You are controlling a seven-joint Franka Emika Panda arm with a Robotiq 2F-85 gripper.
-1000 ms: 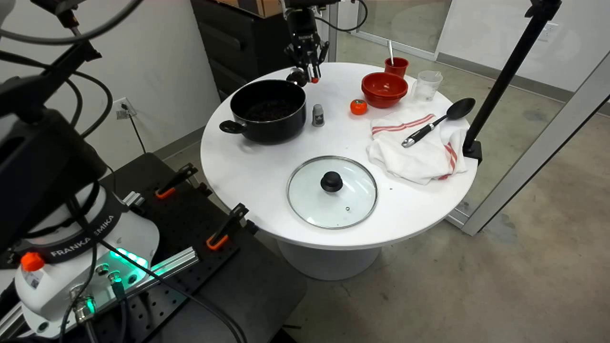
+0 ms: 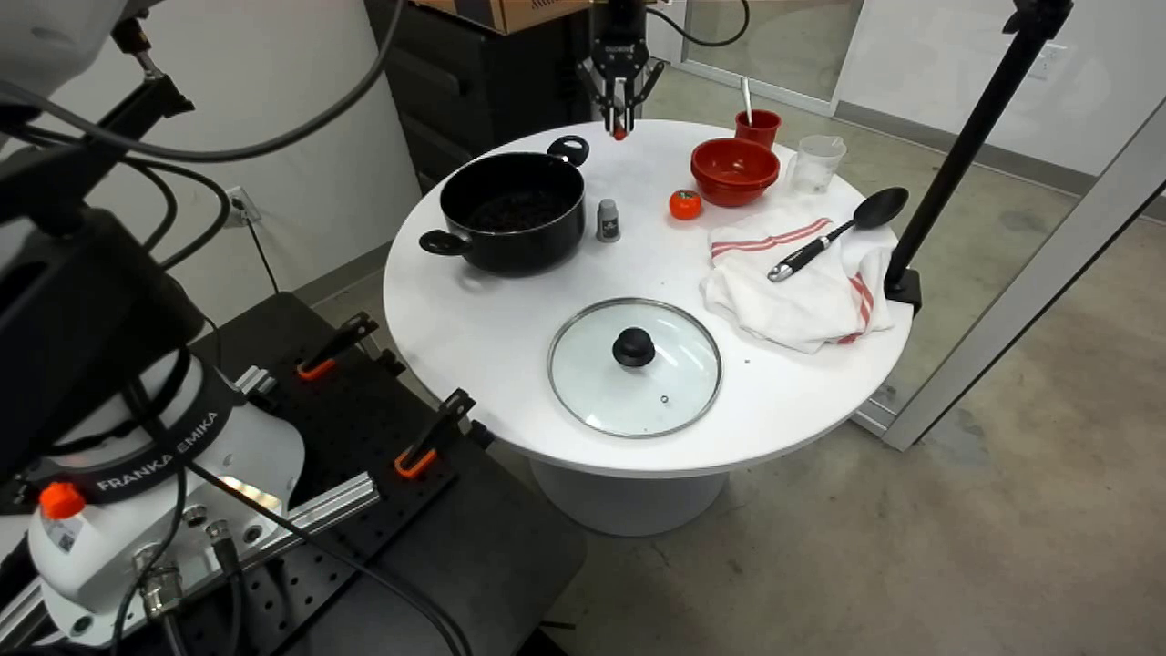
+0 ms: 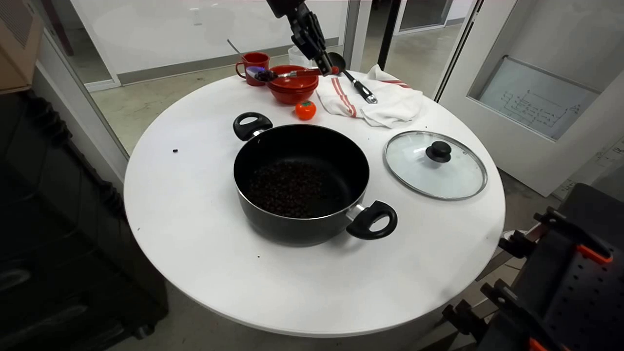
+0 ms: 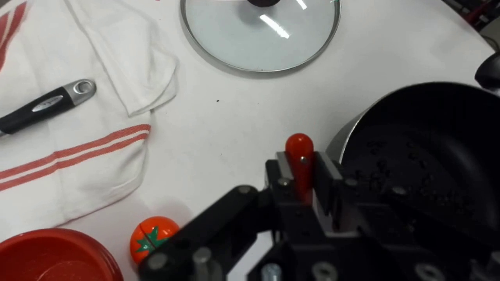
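Note:
My gripper is shut on a red-handled spoon; the rounded end of the red handle (image 4: 300,145) sticks out between its fingers. In exterior view 2 the spoon (image 3: 287,75) is held roughly level, with dark beans (image 3: 266,75) heaped in its bowl. Past the pot's far side, my gripper (image 2: 618,122) hangs above the table in exterior view 1. The black pot (image 3: 301,228) stands uncovered, dark beans (image 3: 285,188) spread over its bottom. A stack of red bowls (image 2: 734,166) stands to the gripper's right in exterior view 1. The wrist view does not show the spoon's bowl.
Beside the bowls are a tomato (image 2: 685,204), a red mug (image 2: 757,126) and a clear cup (image 2: 816,164). A grey shaker (image 2: 608,222) stands by the pot. A black ladle (image 2: 842,235) rests on a towel (image 2: 803,301); the glass lid (image 2: 596,377) lies flat nearby.
In exterior view 1 my gripper has shifted right and slightly up, away from the pot and towards the bowls, still holding the red handle. The green light on the robot's base is gone.

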